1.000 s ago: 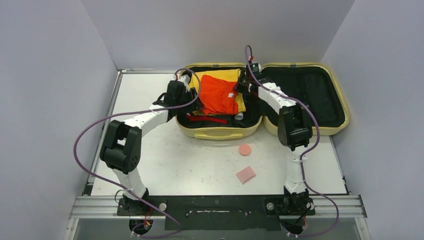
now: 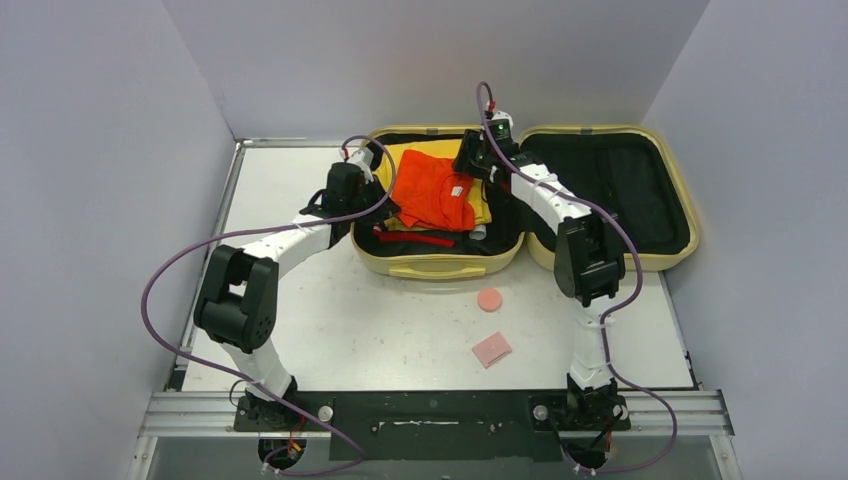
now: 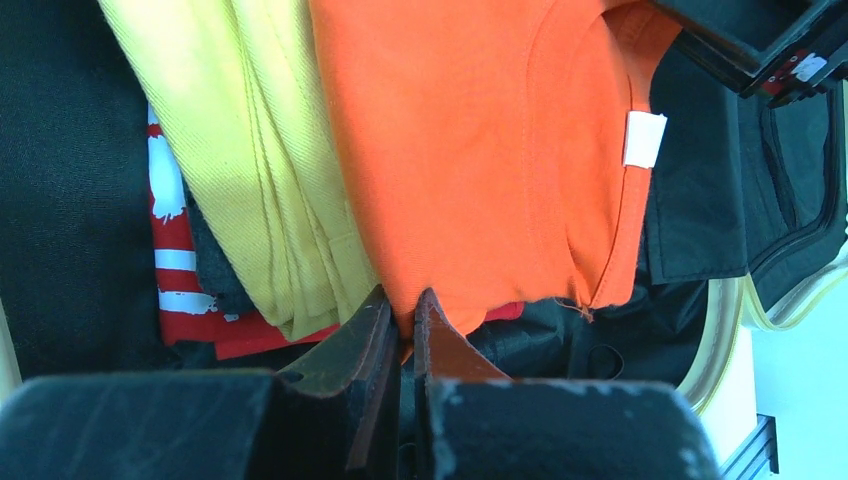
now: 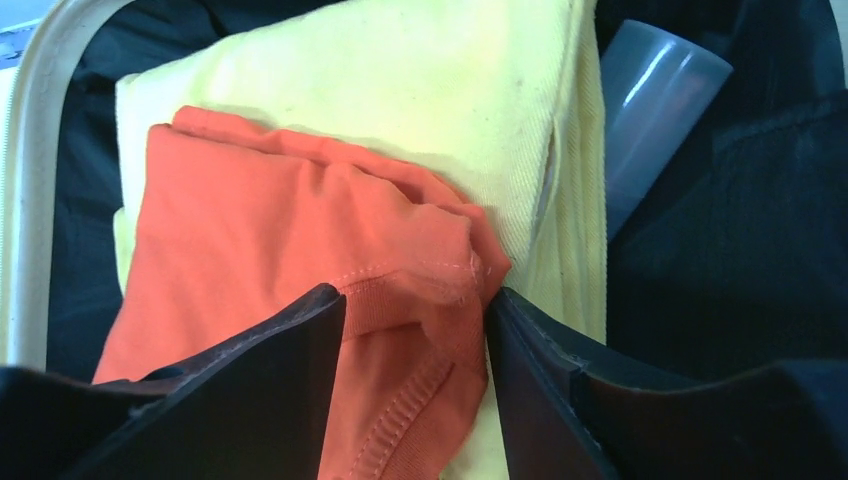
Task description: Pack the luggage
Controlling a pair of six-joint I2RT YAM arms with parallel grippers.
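Observation:
The open suitcase [image 2: 437,267] has its left half filled with folded clothes. On top lies an orange garment [image 2: 428,190] with a white tag, over a folded yellow cloth [image 3: 275,180]. My left gripper is shut on the orange garment's near-left edge. My right gripper is open above the garment's far right corner; in the right wrist view a creased orange fold shows between and beyond its fingers, not gripped. Red cloth with white marks [image 3: 178,245] shows under the yellow one.
A grey cylinder [image 4: 660,110] sits beside the clothes. The suitcase's right half [image 2: 680,195] looks empty. A pink round piece [image 2: 489,299] and a pink square [image 2: 491,349] lie on the white table, otherwise clear in front.
My left gripper has shifted slightly left and shut on the garment. The right gripper moved left; the white tag shifted slightly along with it.

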